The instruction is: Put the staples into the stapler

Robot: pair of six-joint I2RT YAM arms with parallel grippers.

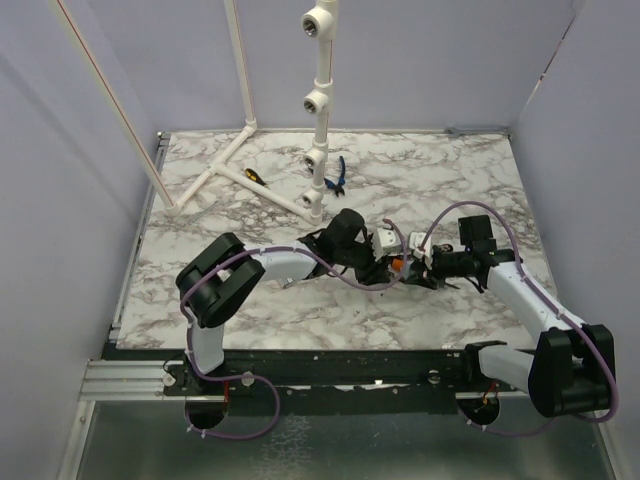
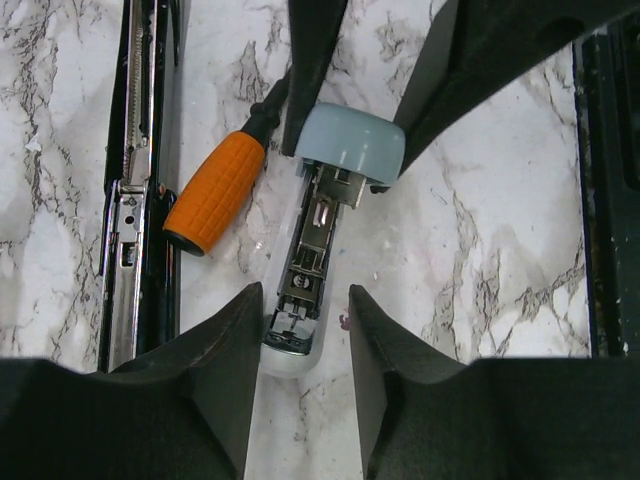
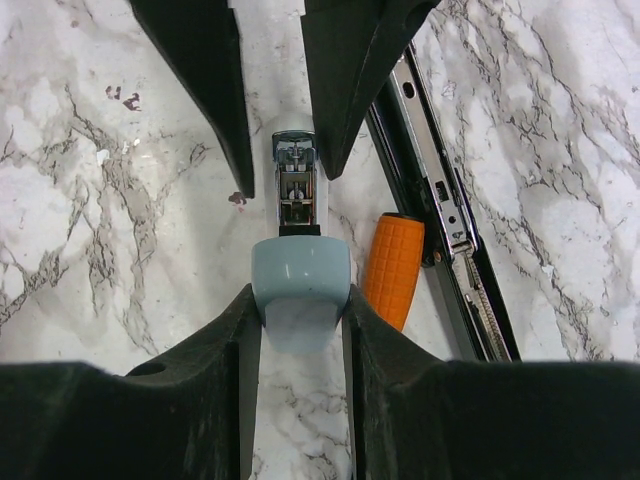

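Note:
A small pale blue stapler (image 3: 300, 272) is held by its blue end in my right gripper, which is shut on it. Its narrow metal channel (image 2: 312, 235) faces up, and I cannot make out staples in it. The rounded whitish far end (image 2: 288, 362) lies between the fingers of my left gripper. Those fingers stand apart, with a gap on the right side at least; whether the left one touches is unclear. From above, both grippers face each other closely, hiding most of the stapler.
Alongside lie an orange-handled tool (image 2: 217, 190) and a long black and metal stapler (image 2: 128, 230) with a spring in its channel. Farther back are blue pliers (image 1: 336, 176) and a yellow-black screwdriver (image 1: 254, 176). A white pipe frame (image 1: 262, 192) stands at back left.

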